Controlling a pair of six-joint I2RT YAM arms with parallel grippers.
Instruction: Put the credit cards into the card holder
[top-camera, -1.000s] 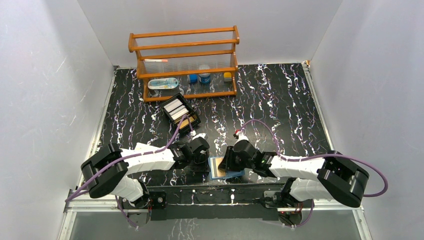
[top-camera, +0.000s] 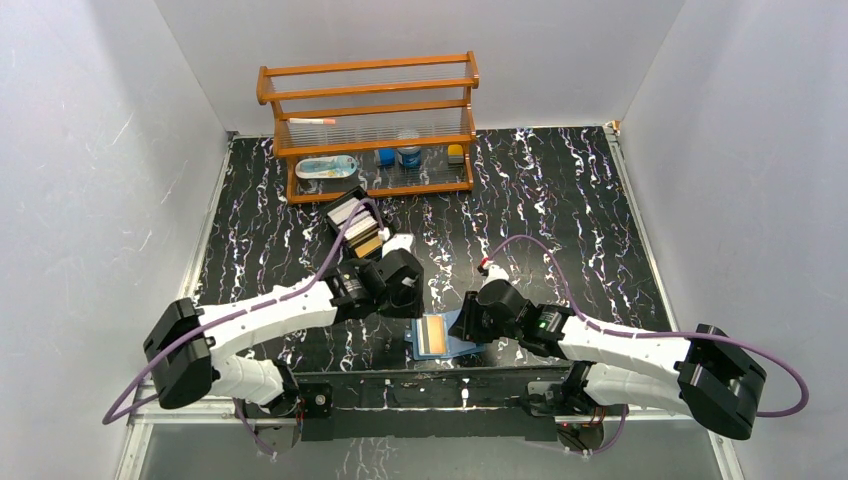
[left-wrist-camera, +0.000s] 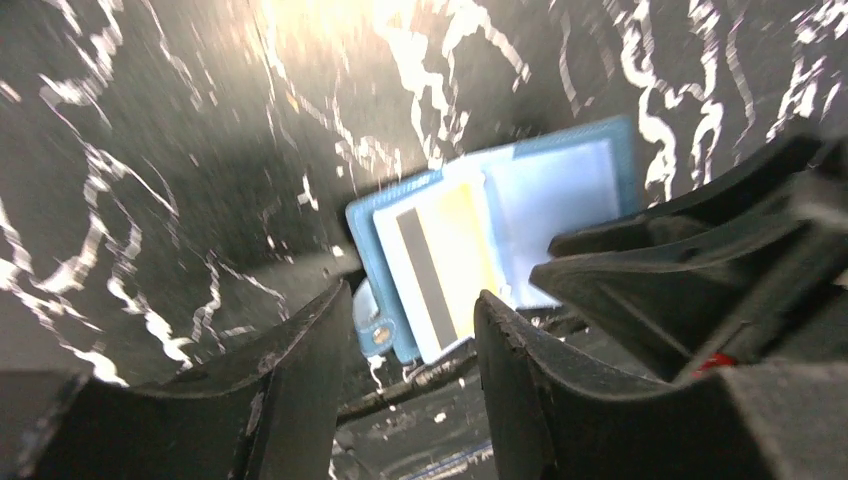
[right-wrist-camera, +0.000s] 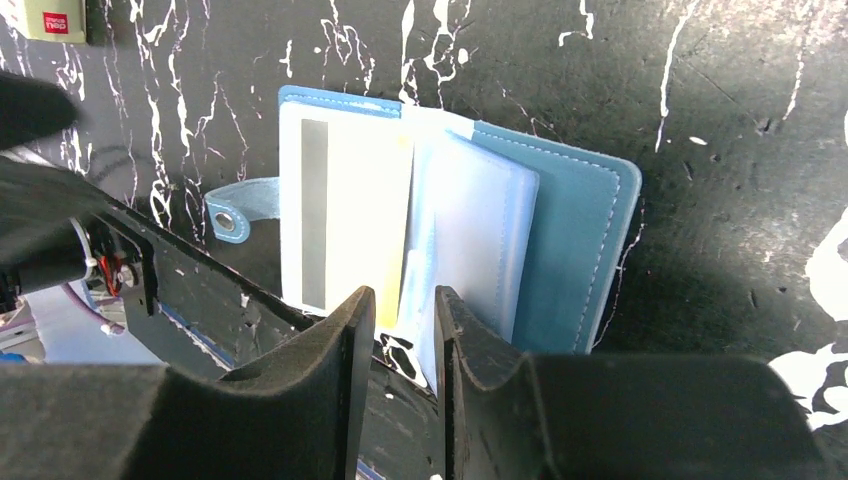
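Note:
The blue card holder (top-camera: 465, 347) lies open near the table's front edge, its snap strap (right-wrist-camera: 243, 210) on the left. A pale card with a dark stripe (left-wrist-camera: 425, 270) and a yellowish area lies in its left side. My left gripper is open and empty, up and to the left of the holder. My right gripper stands partly open low over the holder, beside the raised translucent sleeve (right-wrist-camera: 485, 225); whether its fingertips touch the sleeve I cannot tell. A black box (top-camera: 333, 209) of cards sits behind my left arm, partly hidden.
A wooden rack (top-camera: 370, 145) with small items stands at the back. The table (top-camera: 560, 230) is clear on the right. Both arms reach in close to each other around the holder.
My left gripper has risen and moved slightly away from the front edge, covering part of the card box. My right gripper has shifted right, uncovering more of the holder's left side.

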